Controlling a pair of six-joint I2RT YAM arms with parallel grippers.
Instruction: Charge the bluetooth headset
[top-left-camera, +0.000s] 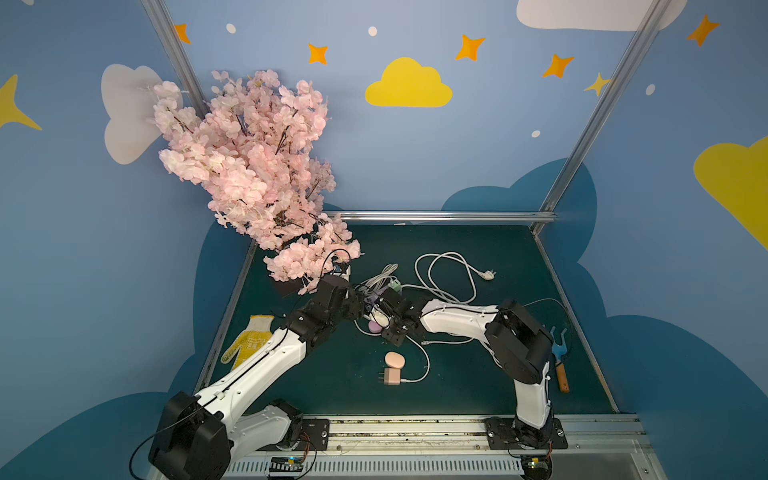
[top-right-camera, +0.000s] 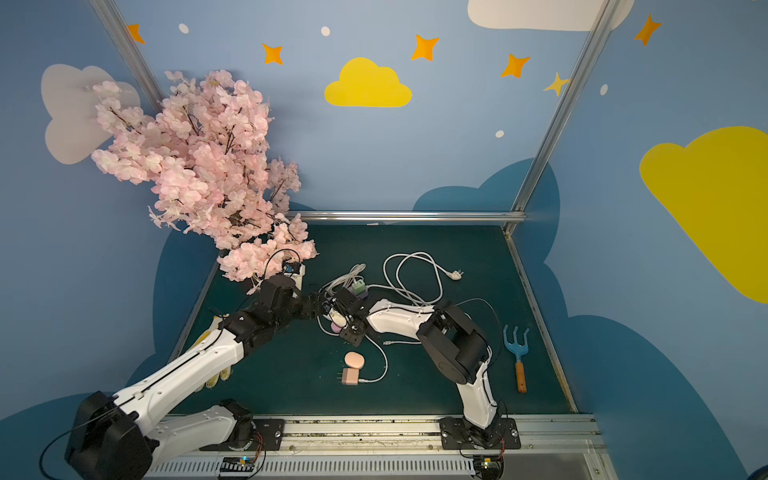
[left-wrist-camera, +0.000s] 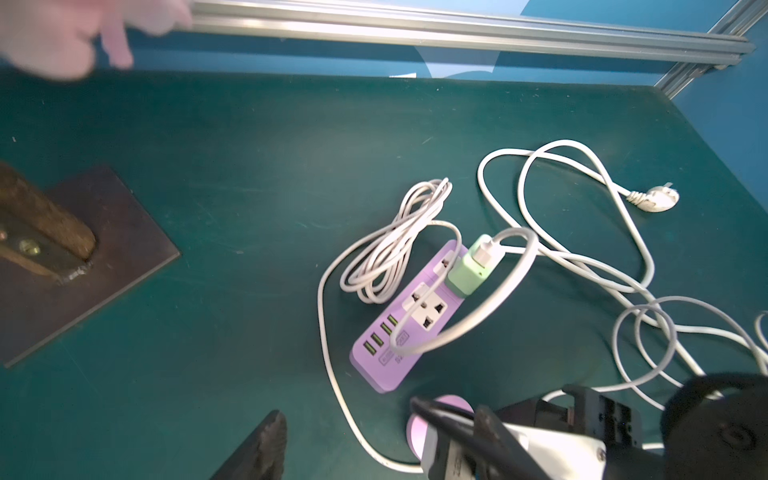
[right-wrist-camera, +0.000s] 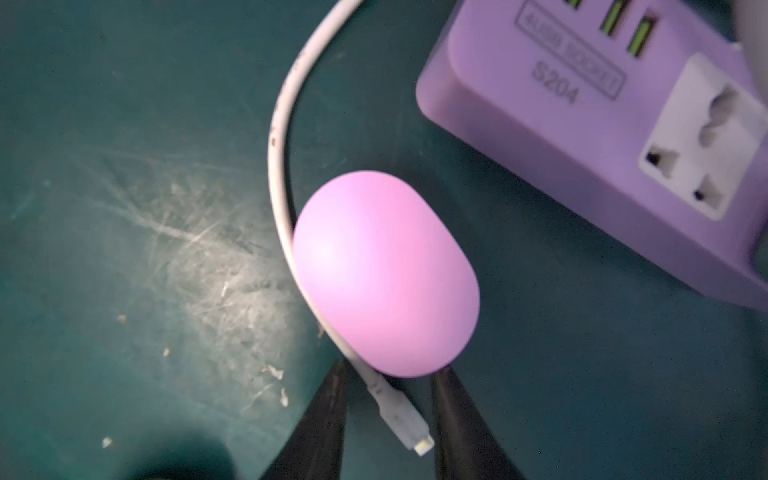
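Observation:
A pink-lilac case (right-wrist-camera: 384, 272) lies on the mat with a white cable's connector (right-wrist-camera: 404, 420) beside it, near the purple power strip (right-wrist-camera: 560, 160). My right gripper hangs open just over them, the connector between its fingertips but not gripped. My left gripper is open, above and left of the right gripper, which partly hides the case in the left wrist view. A green adapter (left-wrist-camera: 468, 272) is plugged into the strip. A peach case (top-left-camera: 394, 360) and a charger (top-left-camera: 392, 376) lie toward the front.
Blossom branches (top-left-camera: 240, 160) stand at back left on a dark base plate (left-wrist-camera: 112, 264). A yellow glove (top-left-camera: 248, 344) lies left, a blue garden fork (top-right-camera: 516, 344) right. Coiled white cables (left-wrist-camera: 576, 264) spread over the back.

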